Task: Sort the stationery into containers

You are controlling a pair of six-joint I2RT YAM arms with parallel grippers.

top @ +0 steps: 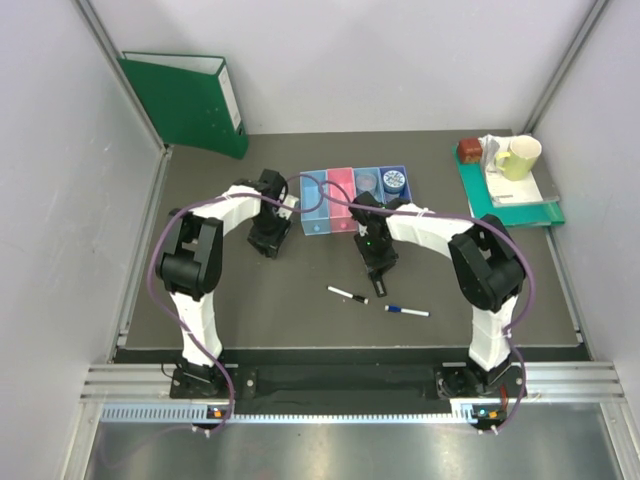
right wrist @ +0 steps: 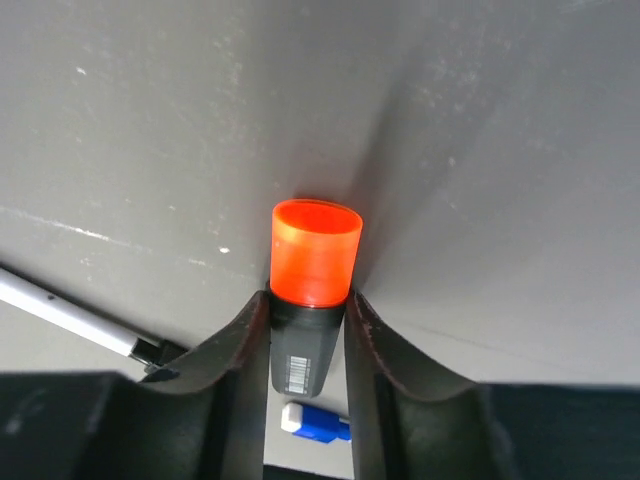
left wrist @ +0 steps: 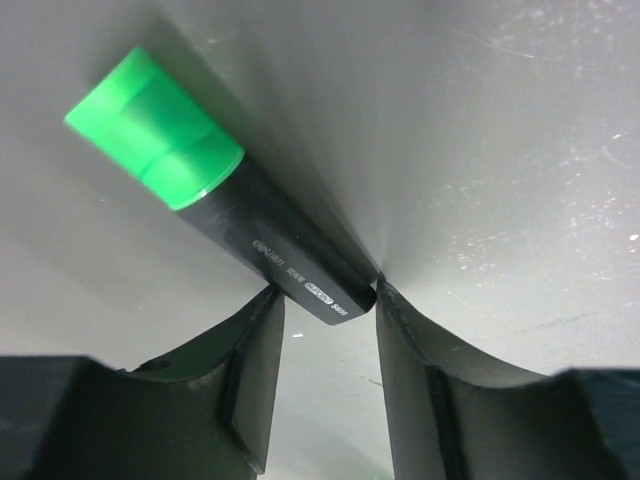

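Note:
Flat on the grey table lies a black highlighter with a green cap (left wrist: 165, 130). Its black end sits between the fingertips of my left gripper, which is partly closed; whether both fingers press on it cannot be told. My right gripper is shut on a black highlighter with an orange end (right wrist: 315, 255), gripped around its middle. In the top view its black end (top: 379, 287) pokes out in front of the gripper. A black-capped white marker (top: 347, 294) and a blue-capped white marker (top: 407, 310) lie close by on the table.
Behind the grippers stand a blue bin (top: 314, 215), a pink bin (top: 341, 178) and a further blue bin holding round items, partly hidden by the right arm. A green binder (top: 185, 105) is at back left; a mug (top: 518, 158) on folders at back right. Front left is clear.

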